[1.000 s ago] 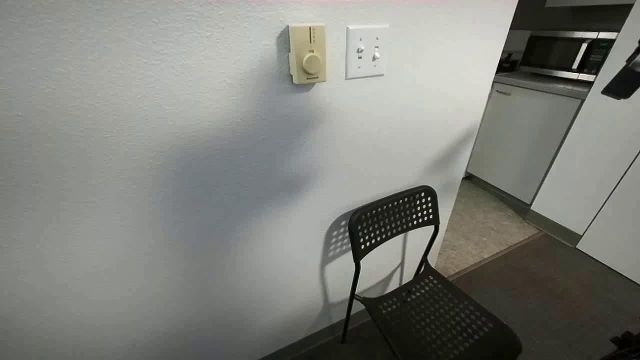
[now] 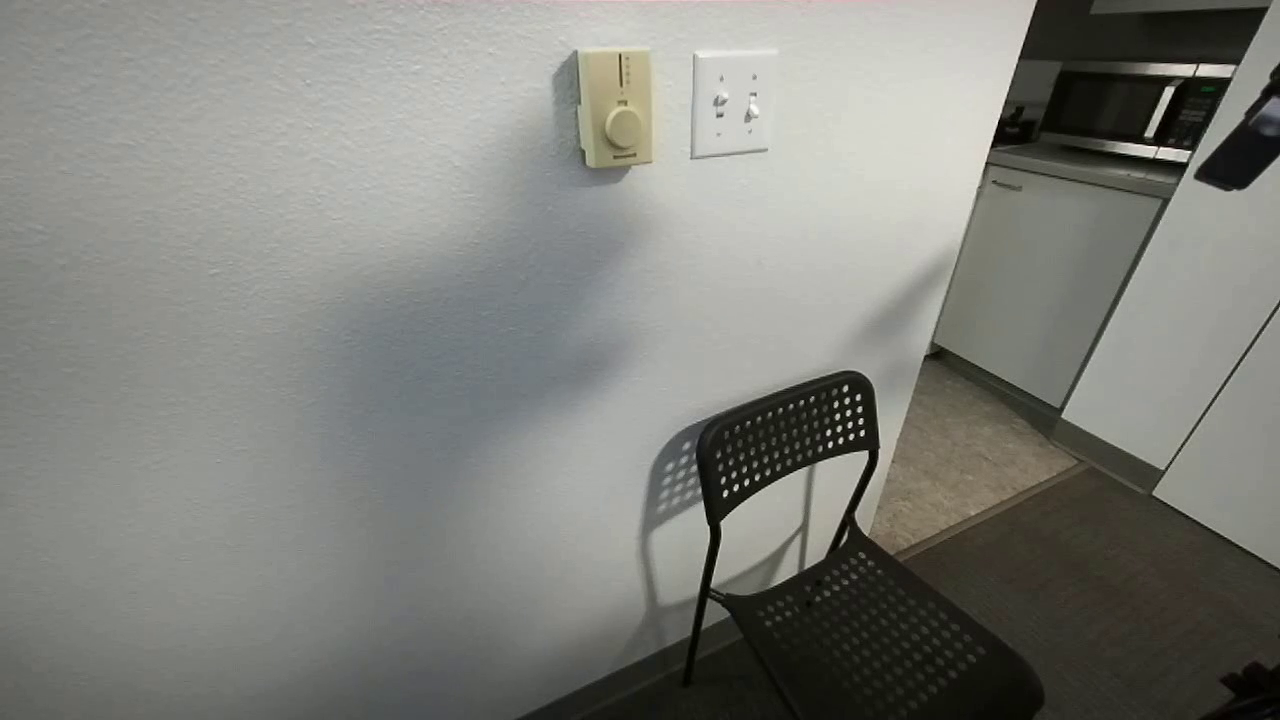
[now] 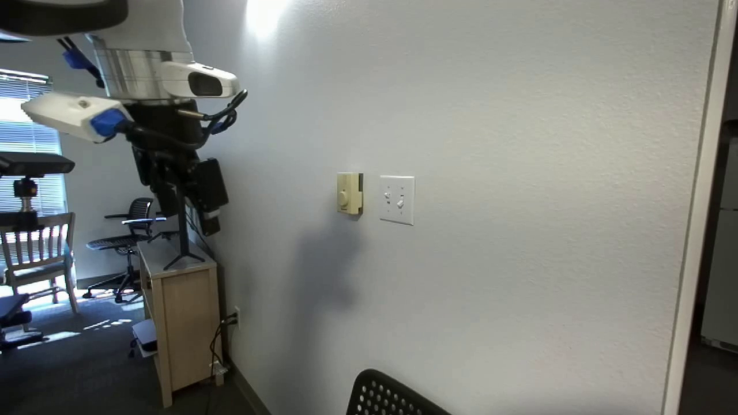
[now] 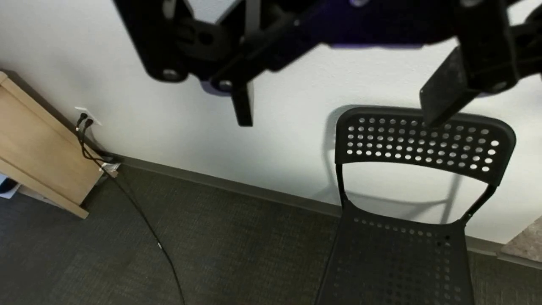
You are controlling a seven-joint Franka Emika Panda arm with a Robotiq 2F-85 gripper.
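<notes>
On the wall hang a beige thermostat [image 2: 618,108] with a round dial and, just right of it, a white switch plate [image 2: 734,104] with two toggles. The left toggle sits higher than the right one. My gripper is open in the wrist view, its two fingers wide apart and wall, chair, floor and part of a cabinet showing beyond. Exterior view 2 has the gripper [image 3: 188,211] pointing down at the left, clear of the thermostat [image 3: 347,193] and switch plate [image 3: 397,199]. One dark finger [image 2: 1242,150] shows at the right edge of exterior view 1.
A black perforated chair [image 4: 401,254] stands against the wall below the switches. A wooden cabinet [image 3: 187,332] bearing a black stand is at the left. From a wall outlet [image 4: 87,116], a cable [image 4: 147,223] runs across the floor. A microwave [image 2: 1134,108] sits in the kitchen.
The dark gripper part at the right edge of exterior view 1 has shifted slightly up and left. Chair, thermostat and switches look the same.
</notes>
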